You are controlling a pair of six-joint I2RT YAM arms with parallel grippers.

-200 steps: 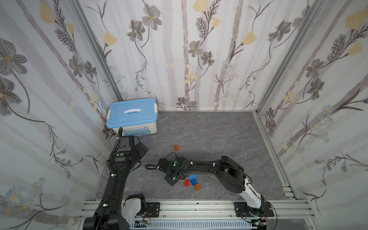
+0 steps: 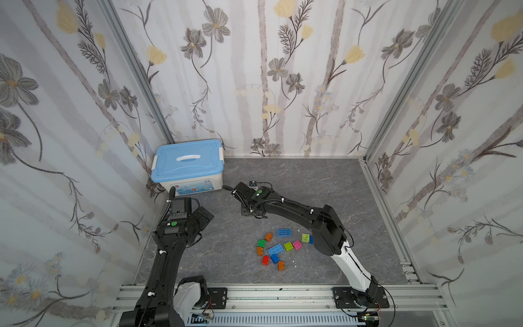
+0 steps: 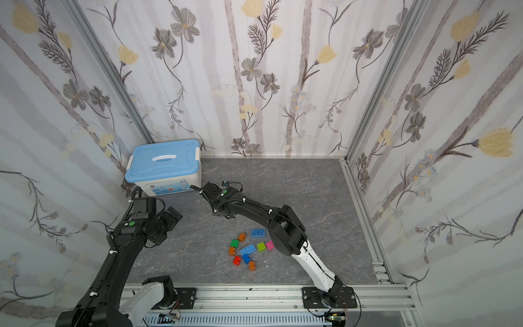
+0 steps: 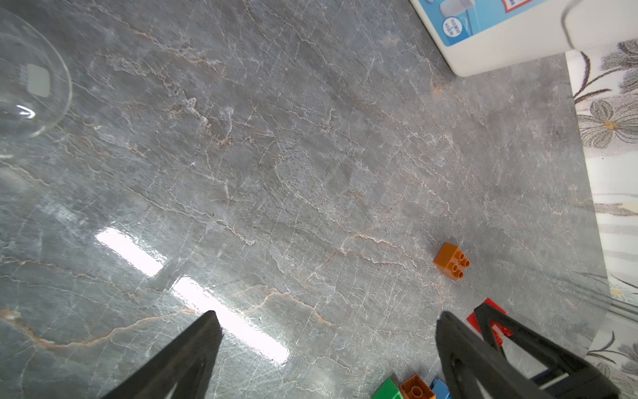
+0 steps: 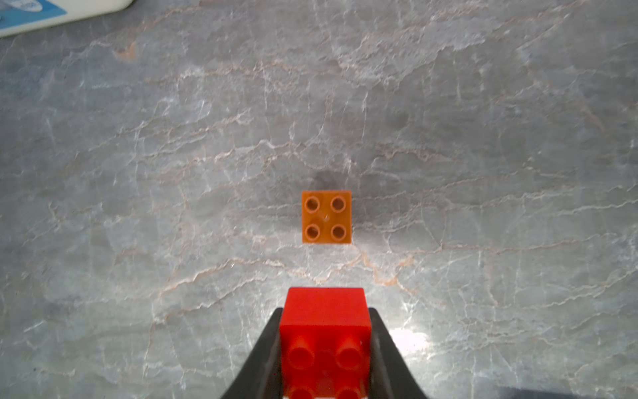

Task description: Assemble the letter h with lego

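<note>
My right gripper is shut on a red brick, held above the floor; a lone orange brick lies just ahead of it in the right wrist view. The same orange brick and the red one in my right gripper show in the left wrist view. My left gripper stands open over bare floor at the left, empty. Loose bricks lie in the front middle, among them blue, green, lime, pink, red and orange.
A lidded storage box stands at the back left. The back middle and back right floor are clear. The right arm passes over the loose bricks' right side.
My right gripper has moved back, away from the front, uncovering more loose bricks and coming over the lone orange brick. The left arm has shifted slightly toward the front.
</note>
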